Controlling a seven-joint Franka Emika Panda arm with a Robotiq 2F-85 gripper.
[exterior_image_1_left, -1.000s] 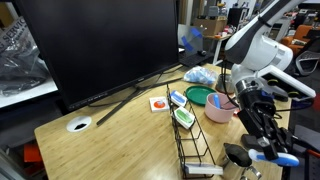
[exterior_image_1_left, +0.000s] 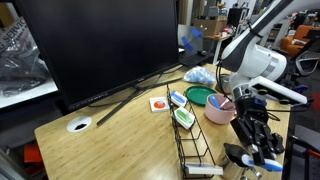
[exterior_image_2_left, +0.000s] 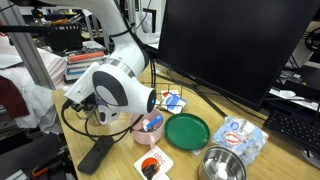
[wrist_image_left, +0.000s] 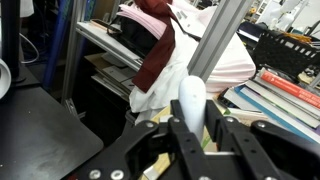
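Observation:
My gripper is shut on a slim white object (wrist_image_left: 192, 100), whose rounded end rises between the fingers in the wrist view. In exterior view 1 my gripper (exterior_image_1_left: 260, 148) is at the lower right, beyond the front end of the wire rack, and the held object (exterior_image_1_left: 262, 163) looks pale blue and white. What exactly it is cannot be told. A shiny metal container (exterior_image_1_left: 235, 156) is close to the gripper's left, partly covered by it. Most of the gripper is hard to make out in exterior view 2, where the white arm (exterior_image_2_left: 122, 88) fills the left.
A black wire rack (exterior_image_1_left: 182, 125) holds several small items. Behind it are a pink bowl (exterior_image_1_left: 219, 112) and a green plate (exterior_image_2_left: 188, 132). A steel pot (exterior_image_2_left: 222, 163) and a picture card (exterior_image_2_left: 152, 163) are nearby. The large monitor (exterior_image_1_left: 110, 45) stands behind. Wooden tabletop (exterior_image_1_left: 105, 150) at left is clear.
My gripper and the object in it have moved slightly left and turned a little. The hold has stayed shut; the things on the table look unmoved.

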